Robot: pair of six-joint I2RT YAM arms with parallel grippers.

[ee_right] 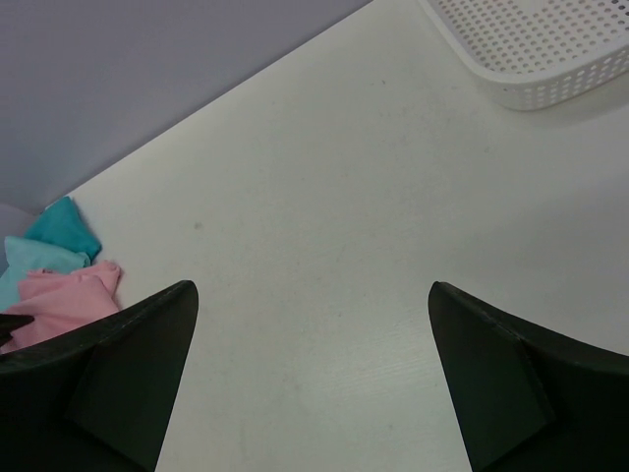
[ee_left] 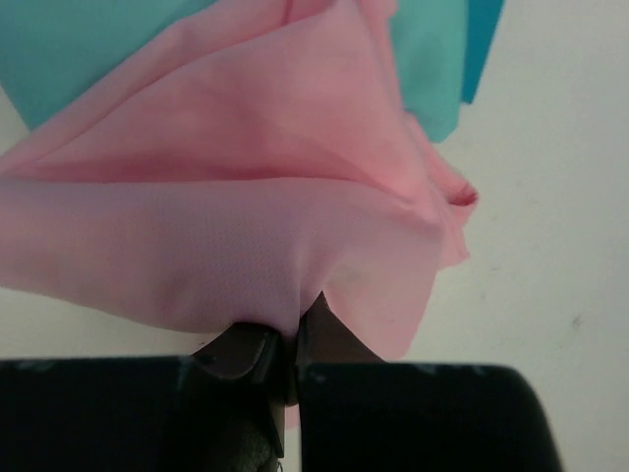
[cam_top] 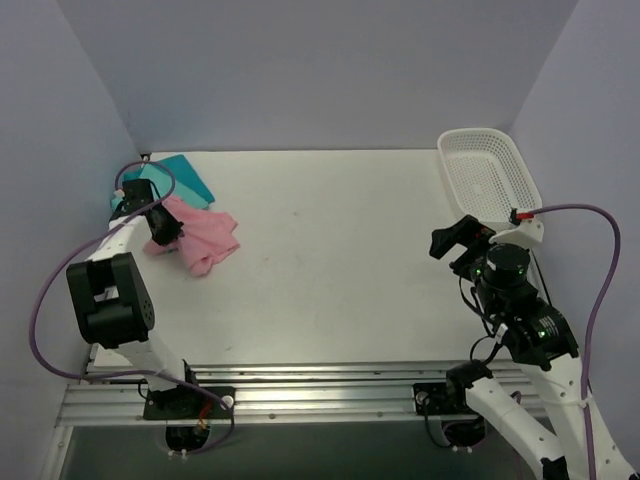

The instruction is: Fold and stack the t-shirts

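Observation:
A crumpled pink shirt (cam_top: 205, 235) lies at the left of the table, partly over folded teal shirts (cam_top: 185, 175). My left gripper (cam_top: 172, 228) is shut on the pink shirt; in the left wrist view the fabric (ee_left: 216, 236) runs into the closed fingertips. My right gripper (cam_top: 450, 240) hangs open over the right side of the table, in front of the basket, with bare table between its fingers in the right wrist view.
A white perforated basket (cam_top: 449, 150) stands at the back right. The centre of the table (cam_top: 315, 260) is clear. Grey walls bound the back and both sides.

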